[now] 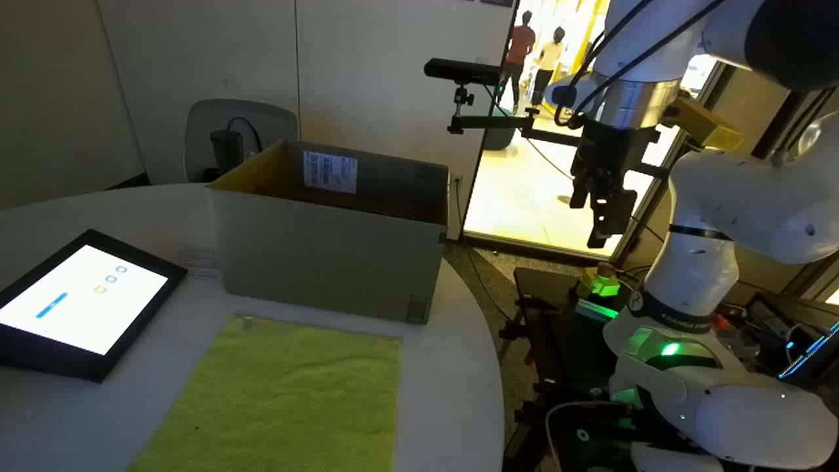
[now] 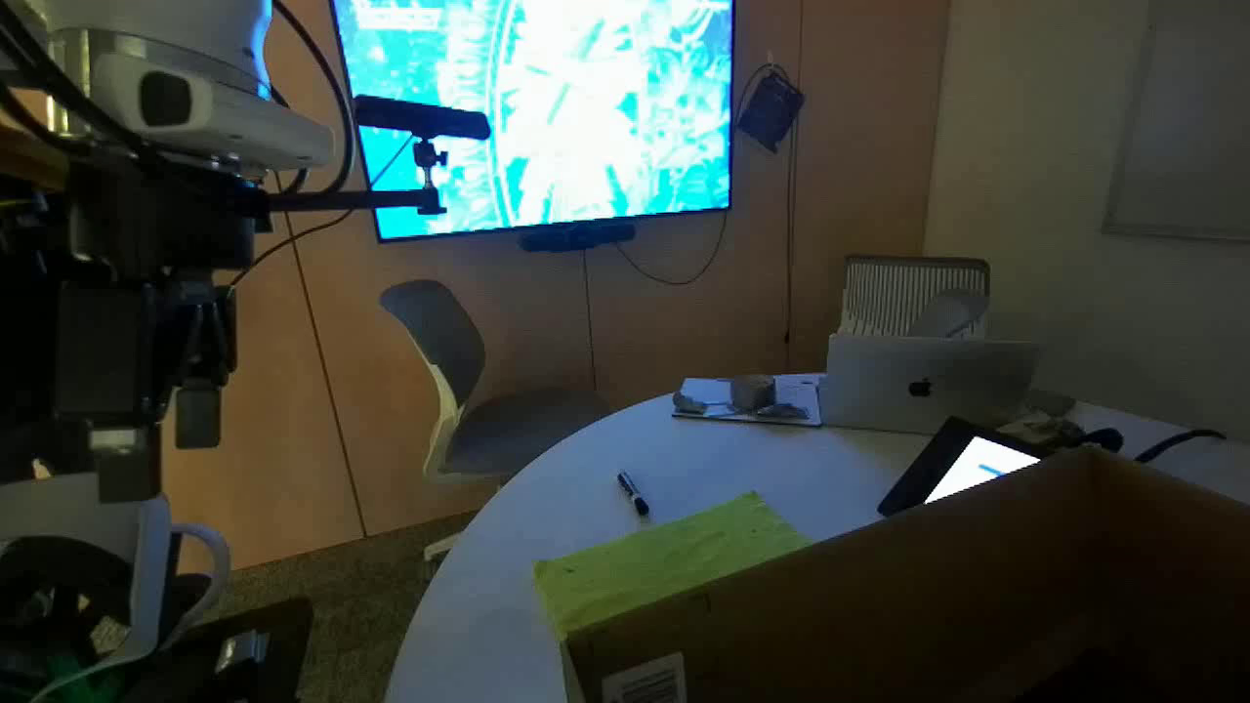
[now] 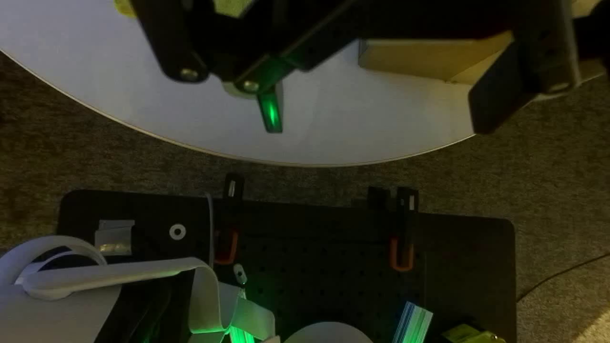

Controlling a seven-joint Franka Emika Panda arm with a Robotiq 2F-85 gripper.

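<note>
My gripper [image 1: 595, 216] hangs beyond the round table's edge, above the dark robot stand. Its fingers are spread wide in the wrist view, with the gripper beyond the table's edge and bare surface and part of the cardboard box showing between the fingers. An open cardboard box [image 1: 330, 259] stands on the table, its inside floor hidden from view. Flat beside it lies a yellow-green cloth [image 1: 291, 393]. Past the cloth, in exterior view 2, a dark marker [image 2: 633, 493] rests on the white tabletop.
A lit tablet [image 1: 86, 295] sits left of the box. Farther across the table are a laptop [image 2: 926, 381] and a clipboard [image 2: 791, 400] with small objects on it. Chairs surround the table. Bare tabletop [image 2: 504, 562] shows near the edge beside the cloth.
</note>
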